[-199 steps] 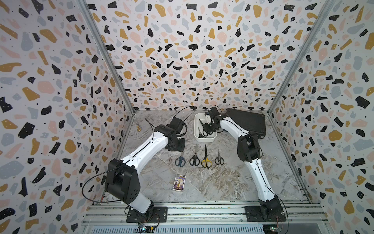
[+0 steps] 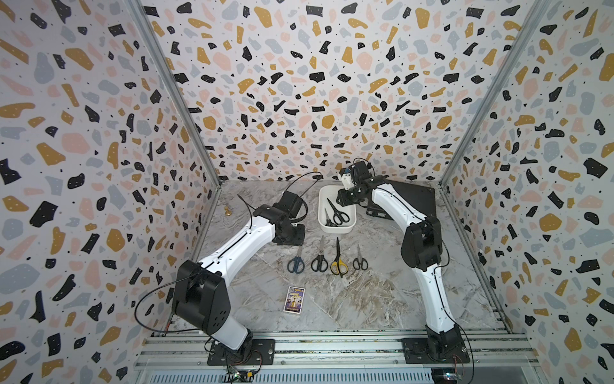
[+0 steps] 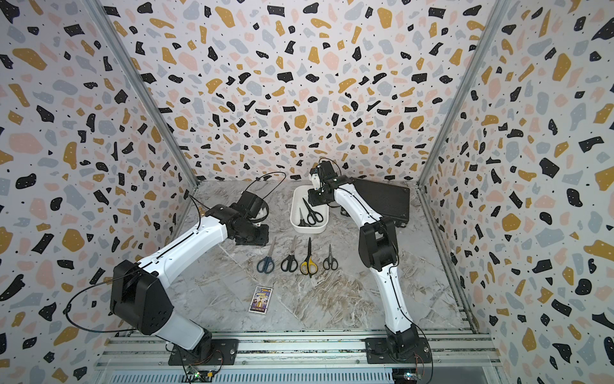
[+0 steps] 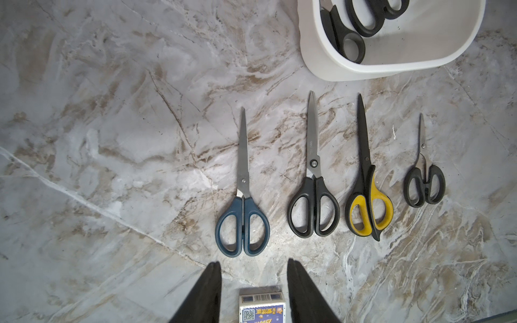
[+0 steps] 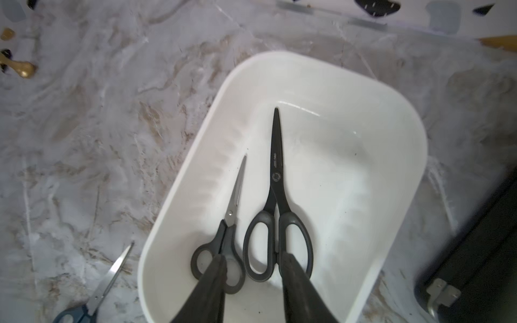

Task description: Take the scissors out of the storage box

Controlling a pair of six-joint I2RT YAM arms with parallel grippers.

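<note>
Two pairs of scissors lie in the white storage box (image 5: pixel 371 226): black-bladed scissors (image 5: pixel 276 183) in the middle and smaller dark-handled scissors (image 5: pixel 230 218) beside them to the left. Above the box my right gripper stands open, nothing between its fingers, its tips over the scissors' handles. On the marble table lie four of the same kind as several scissors in a row: blue-handled scissors (image 4: pixel 243 199), black-handled scissors (image 4: pixel 314 183), yellow-and-black scissors (image 4: pixel 369 199) and small black-handled scissors (image 4: pixel 424 183). My left gripper is open and empty above the table, left of the box.
A small printed card box (image 2: pixel 294 299) lies near the table's front. The black case (image 2: pixel 412 197) stands right of the storage box, and a small golden object (image 2: pixel 227 210) lies at the far left. Bare table shows at the front right.
My right arm has lifted and drawn back toward the far wall, uncovering more of the black scissors in the box. The left arm and the scissors on the table look unchanged.
</note>
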